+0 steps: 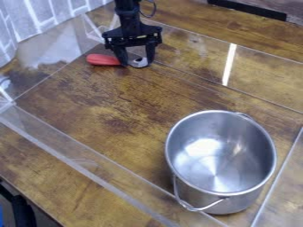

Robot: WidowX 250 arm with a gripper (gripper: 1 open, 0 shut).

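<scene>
The black gripper (131,50) is low over the far part of the table, at the top centre of the view. Just beneath and beside it lie a red object (103,59) on the left and a small silver-and-dark round piece (140,62) on the right. Whether the fingers are open or shut on either is too small to tell. A large steel pot (221,156) with a wire handle stands at the near right.
The wooden table (101,115) is clear in the middle and near left. Clear plastic edging runs along its sides, and a pale grey panel stands at the top left.
</scene>
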